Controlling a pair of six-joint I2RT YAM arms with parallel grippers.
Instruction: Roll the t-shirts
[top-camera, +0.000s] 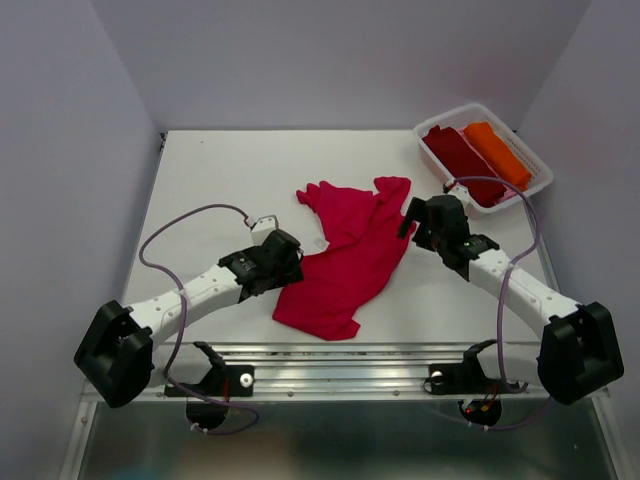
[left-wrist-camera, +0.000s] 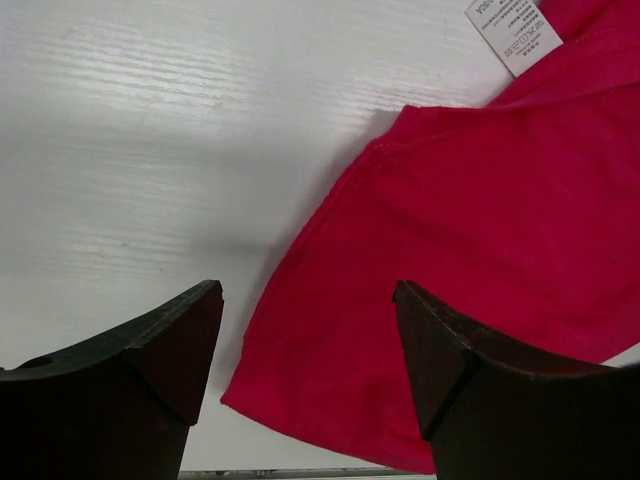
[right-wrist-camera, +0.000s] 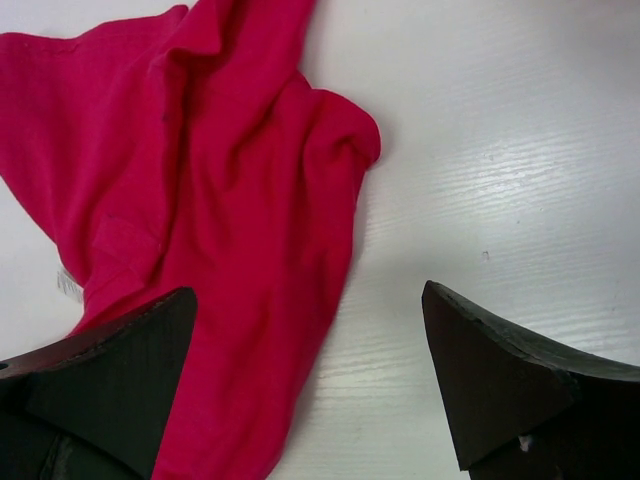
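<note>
A red t-shirt (top-camera: 345, 270) lies spread and partly bunched in the middle of the white table, its white label (left-wrist-camera: 512, 35) showing at the left side. Over the shirt's left edge hovers my left gripper, its fingers apart and nothing gripped; the hem and a corner of the cloth show between and beyond them. On the other side, my right gripper stands open by the shirt's right edge, with red cloth (right-wrist-camera: 270, 230) and bare table between its fingers.
At the back right a white basket (top-camera: 535, 166) holds a dark red roll (top-camera: 462, 160) and an orange roll (top-camera: 497, 152), close behind my right arm. Bare table (top-camera: 220, 165) lies at the back left. A metal rail (top-camera: 350, 350) runs along the front edge.
</note>
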